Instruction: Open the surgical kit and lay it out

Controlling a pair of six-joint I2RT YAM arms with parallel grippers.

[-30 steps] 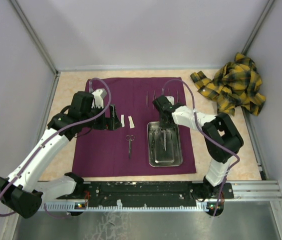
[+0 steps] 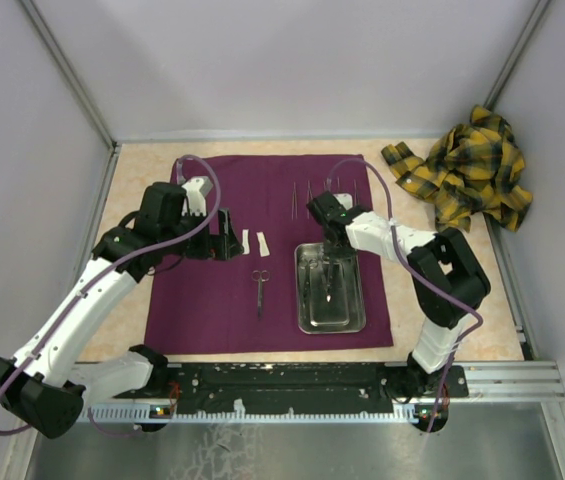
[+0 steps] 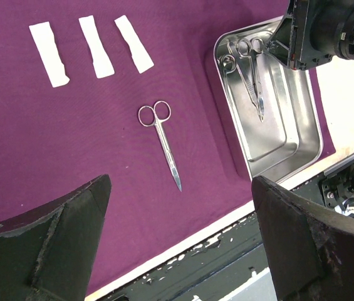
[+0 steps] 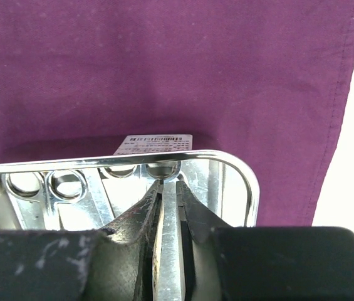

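A steel tray (image 2: 302, 310) with scissors and other metal instruments (image 3: 258, 94) lies on the purple cloth (image 2: 197, 310). My right gripper is shut at the tray's far end, over the instruments' ring handles; whether anything thin is between its fingertips is unclear. My left gripper (image 2: 222, 235) stands open over the cloth's left half. A pair of scissors (image 3: 167, 150) lies left of the tray, below several white strips (image 3: 92, 47). Thin instruments (image 2: 294, 200) lie in a row at the cloth's back right.
A yellow-black checked cloth (image 2: 462, 170) is heaped at the back right of the table. The front left of the purple cloth is bare. A metal rail and black housing run along the front edge.
The right arm has shifted very slightly over the tray in the last second. The left arm has not visibly moved.
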